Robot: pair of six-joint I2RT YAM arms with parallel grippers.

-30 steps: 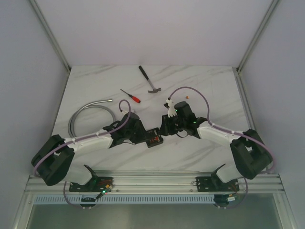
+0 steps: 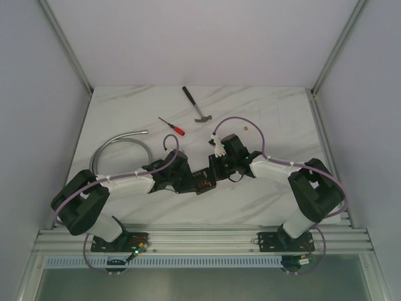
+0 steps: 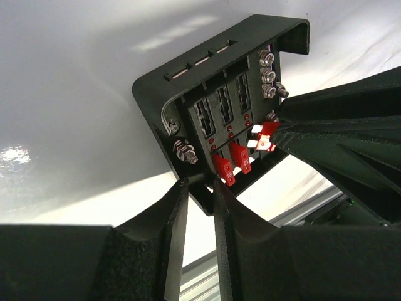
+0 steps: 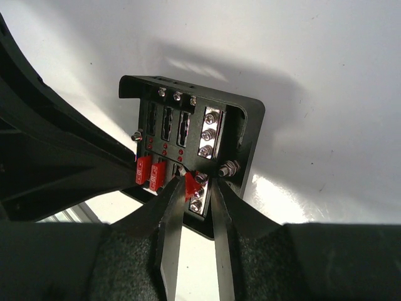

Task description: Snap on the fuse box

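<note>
The black fuse box (image 2: 203, 181) is held above the marble table between my two grippers. In the left wrist view it (image 3: 194, 75) shows red fuses (image 3: 240, 157) in its lower row; my left gripper sits at its lower edge, fingertips close together, its exact finger state unclear. In the right wrist view my right gripper is over the box's lower right, by a red fuse (image 4: 191, 185) at the terminal strip; I cannot tell whether it grips that fuse.
A hammer (image 2: 197, 110) and a red screwdriver (image 2: 177, 129) lie behind, a grey hose (image 2: 131, 140) to the left, a small orange piece (image 2: 245, 128) at the back right. The back of the table is mostly clear.
Both arms have moved in toward the fuse box and slightly toward the front, the right one also leftward, since about a second ago.
</note>
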